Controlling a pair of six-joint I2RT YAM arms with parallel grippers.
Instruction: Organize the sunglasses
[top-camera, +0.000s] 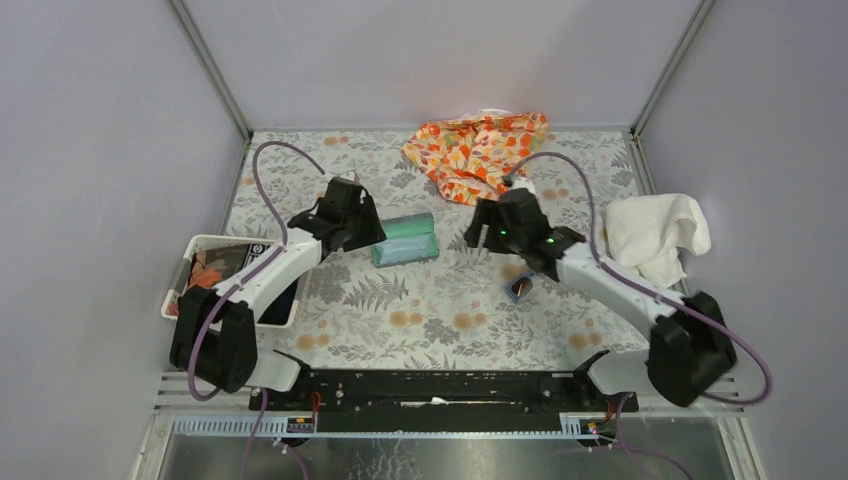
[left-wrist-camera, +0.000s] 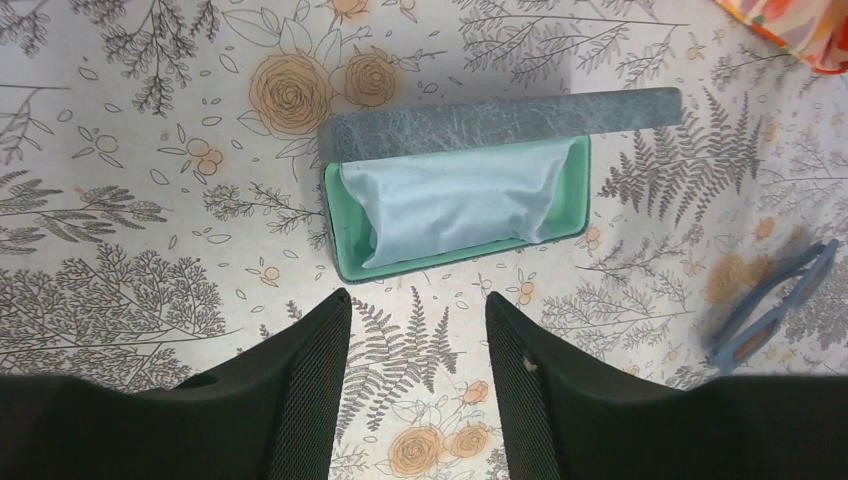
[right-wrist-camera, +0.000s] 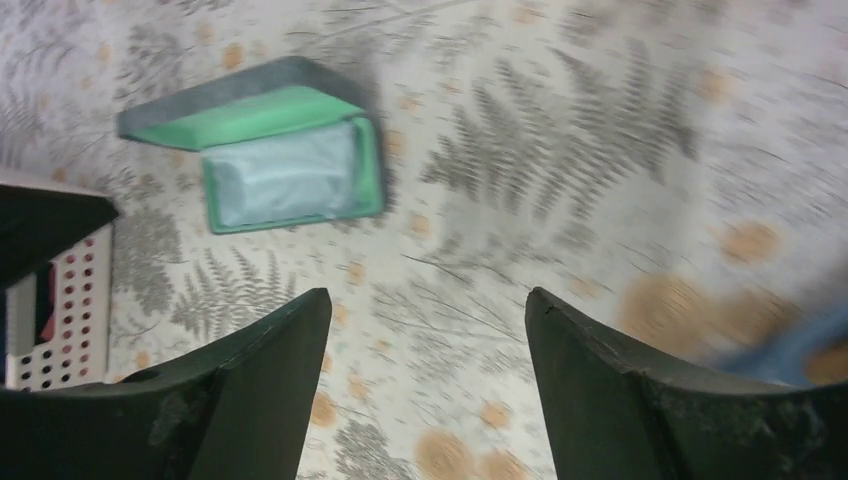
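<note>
A green-lined glasses case (top-camera: 406, 250) stands with its lid raised near the table's middle, a pale blue cloth (left-wrist-camera: 455, 205) lying inside it. The sunglasses (top-camera: 519, 288), blue-framed, rest on the table to the right of the case, partly covered by the right arm from above; in the left wrist view the sunglasses (left-wrist-camera: 772, 305) lie at the right edge. My left gripper is part open near the case's left side, nothing between its fingers. Up and left of the sunglasses, my right gripper is also part open and empty.
A white basket (top-camera: 170, 299) with dark and orange items stands at the left, under the left arm. Orange-patterned fabric (top-camera: 470, 150) lies at the back, and a white towel (top-camera: 655, 235) at the right. Front-centre table is clear.
</note>
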